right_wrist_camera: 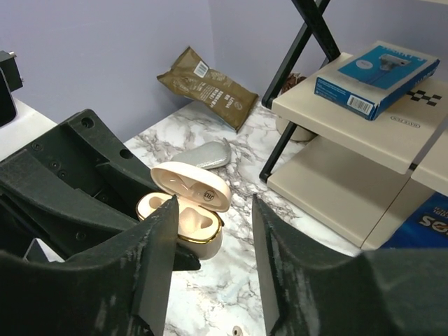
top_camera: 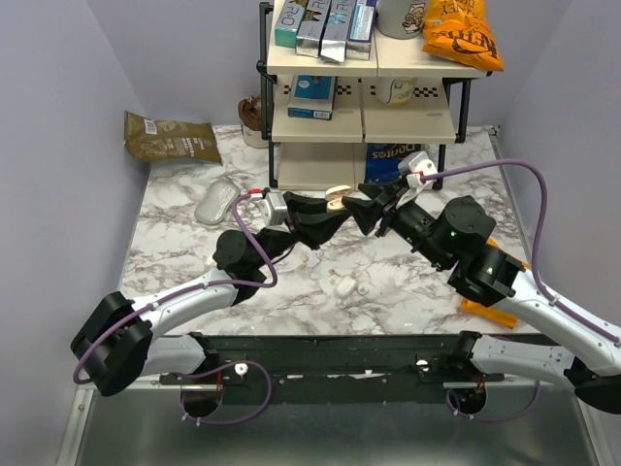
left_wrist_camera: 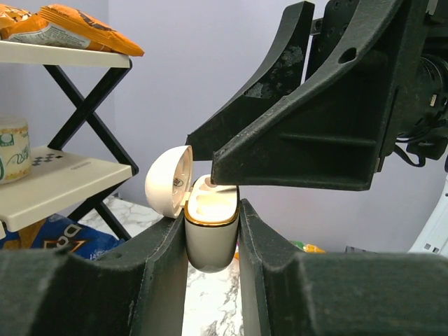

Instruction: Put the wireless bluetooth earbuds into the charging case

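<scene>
The white charging case [left_wrist_camera: 211,238], lid [left_wrist_camera: 166,182] raised, is held between the fingertips of my left gripper. In the right wrist view its two earbud wells [right_wrist_camera: 199,224] show, partly behind a finger. My right gripper is part open, its fingertips right at the case, one beside the wells; whether it holds anything is unclear. Small white pieces [top_camera: 346,287] lie on the marble table below, too small to identify surely.
A shelf rack [top_camera: 315,128] with boxes and snack bags stands at the back. A brown bag [top_camera: 170,141] and a grey pouch [top_camera: 215,202] lie at left. The table's front middle is mostly clear.
</scene>
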